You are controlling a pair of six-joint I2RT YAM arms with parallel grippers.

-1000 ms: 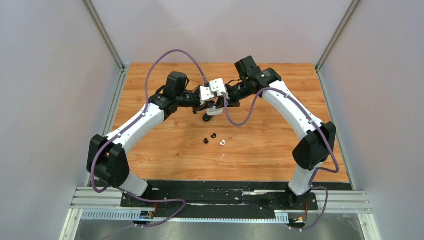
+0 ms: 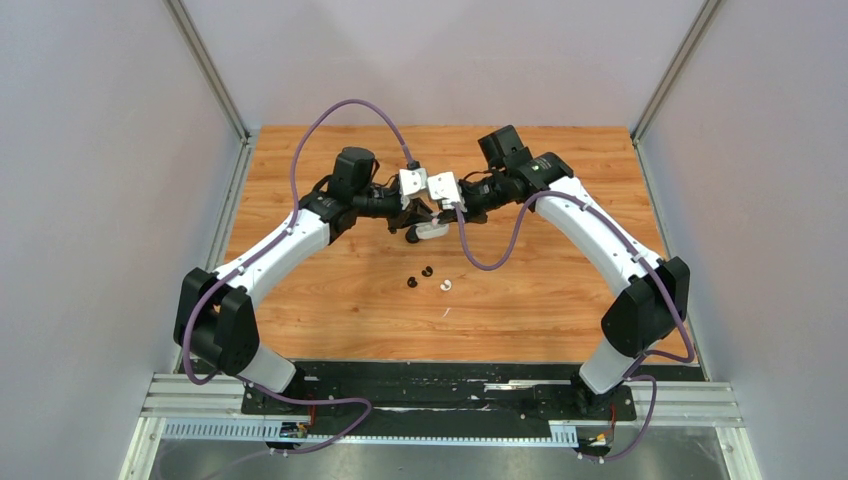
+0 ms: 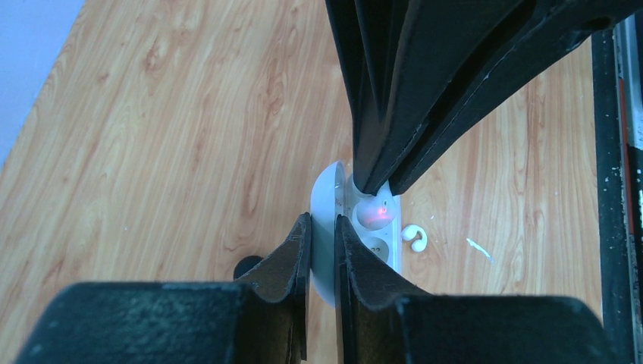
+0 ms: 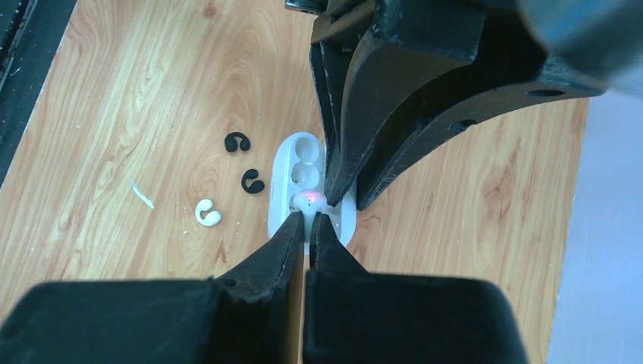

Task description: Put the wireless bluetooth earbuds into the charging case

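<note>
The white charging case (image 2: 432, 230) (image 3: 387, 254) (image 4: 279, 174) is open, with round wells in its tray. My left gripper (image 2: 420, 214) is shut on the case at its white lid. My right gripper (image 2: 450, 215) is shut on a white earbud (image 3: 383, 199) (image 4: 309, 203), which sits at one of the wells with a pink glow at it. The right fingertips partly hide that earbud in the left wrist view.
A loose white C-shaped piece (image 2: 446, 285) (image 4: 208, 212), two black ones (image 4: 237, 141) and a thin white strip (image 4: 142, 195) lie on the wooden table nearer its front edge. The table is clear at both sides.
My right arm has shifted slightly right and toward the table's front, its wrist now a little apart from the left one. The left arm has hardly moved.
</note>
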